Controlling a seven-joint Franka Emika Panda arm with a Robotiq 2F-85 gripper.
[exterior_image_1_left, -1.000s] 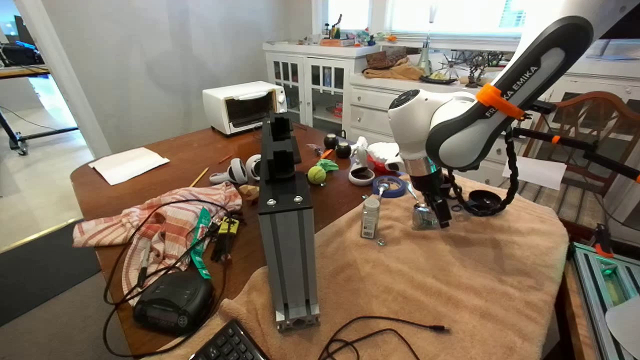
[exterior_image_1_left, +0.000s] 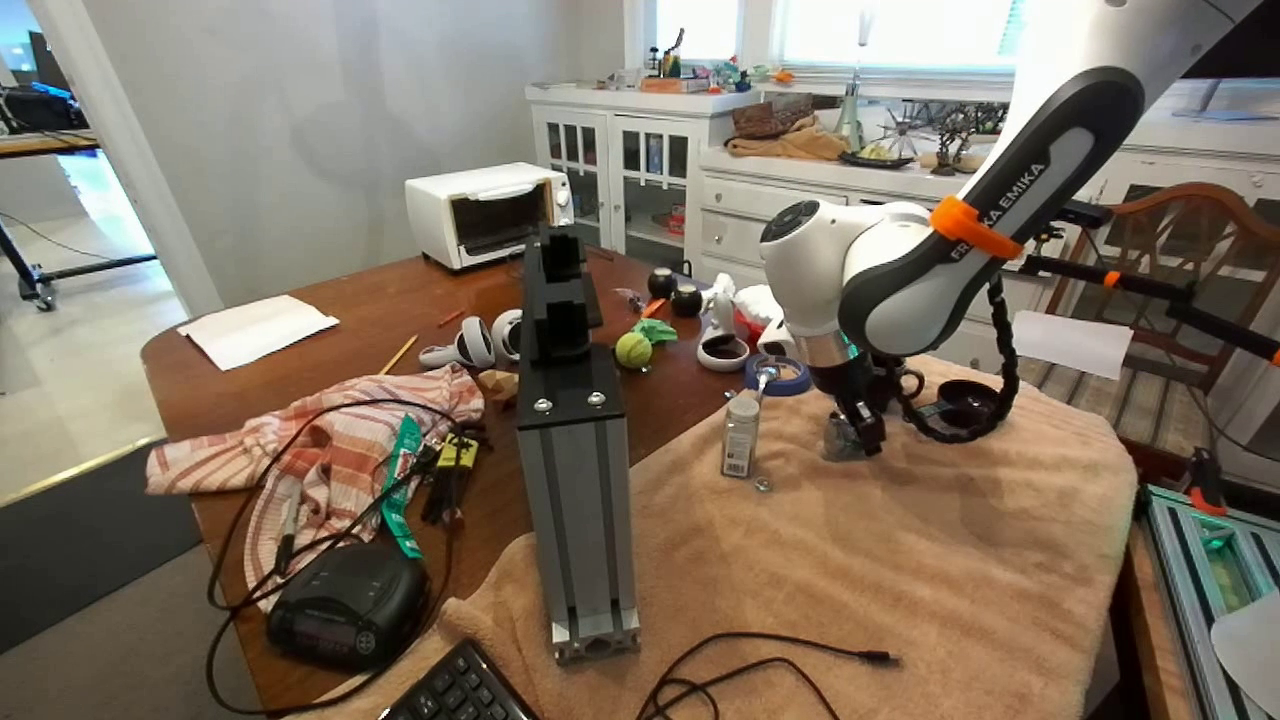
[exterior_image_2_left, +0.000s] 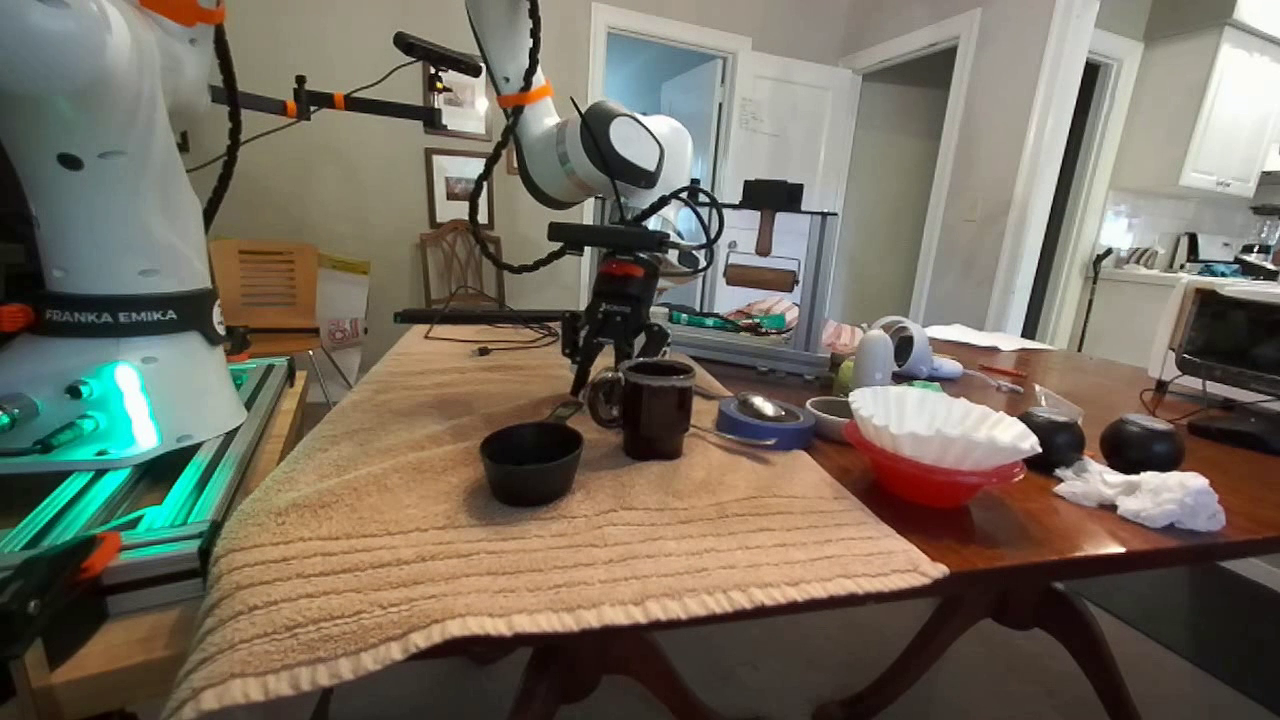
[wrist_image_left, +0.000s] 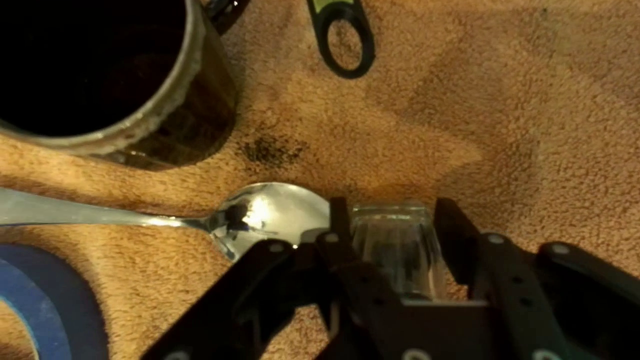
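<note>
A clear glass container (wrist_image_left: 396, 249) stands on the tan towel between the two fingers of my gripper in the wrist view. The fingers are part open around it, with only narrow gaps at its sides. In exterior view 1 my gripper (exterior_image_1_left: 866, 442) points down at the glass (exterior_image_1_left: 842, 439), partly covering it. Just left of the fingers in the wrist view lies a metal spoon (wrist_image_left: 273, 211), its bowl close to the left finger. Exterior view 2 has my gripper (exterior_image_2_left: 603, 374) behind a dark mug (exterior_image_2_left: 659, 414), which hides the glass.
Near the mug sits a black cup with a handle (exterior_image_2_left: 531, 466). Blue tape (wrist_image_left: 57, 306) lies left of the gripper in the wrist view. A labelled bottle (exterior_image_1_left: 740, 436) stands nearby. Open towel stretches toward the front. A metal frame (exterior_image_1_left: 578, 504) rises at the table's middle.
My arm has shifted slightly left in exterior view 1, and the gripper is still over the glass. The dark mug shows more behind it. The glass appears in about the same place.
</note>
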